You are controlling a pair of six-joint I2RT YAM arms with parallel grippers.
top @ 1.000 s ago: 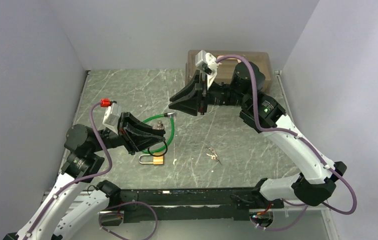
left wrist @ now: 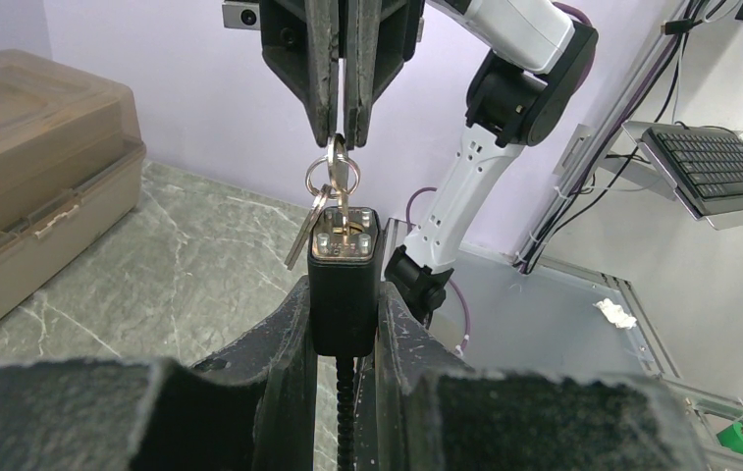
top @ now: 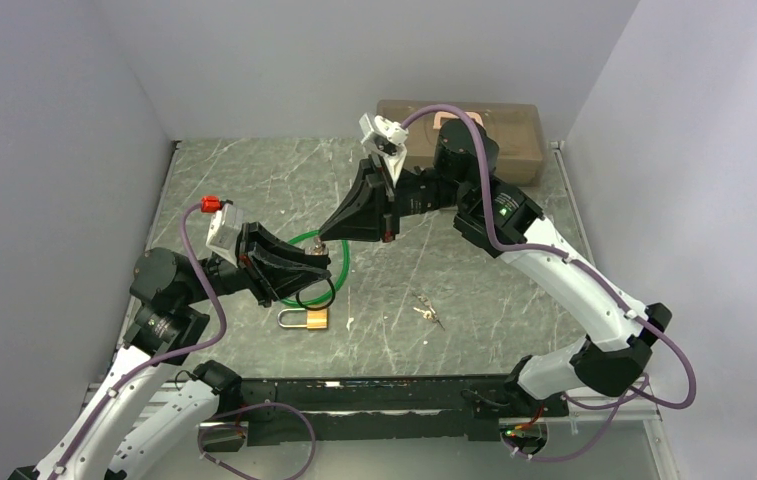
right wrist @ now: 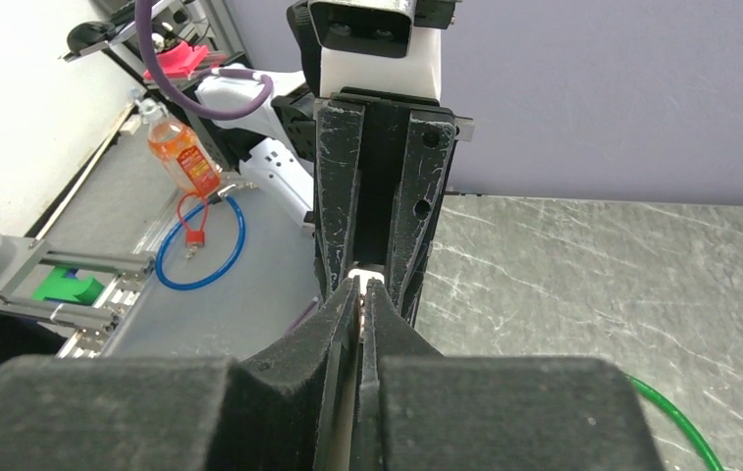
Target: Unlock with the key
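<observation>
In the left wrist view my left gripper is shut on a black lock body [left wrist: 341, 294] with a metal plate on top and keys [left wrist: 338, 177] on a ring standing up from it. My right gripper hangs just above, its narrow fingers almost together at the top of the keys; whether they grip is unclear. In the top view the right fingertips are just up and right of the lock. A brass padlock [top: 316, 318] lies on the marble table [top: 454, 330], with a loose bunch of keys [top: 428, 310] to its right.
A translucent brown case [top: 509, 140] stands at the back right of the table. A green hose loop [top: 344, 265] lies beneath the grippers. The table's left back and right front are clear.
My right arm has moved left and down in the top view, bringing its fingertips to the keys above the lock. My left arm has barely moved.
</observation>
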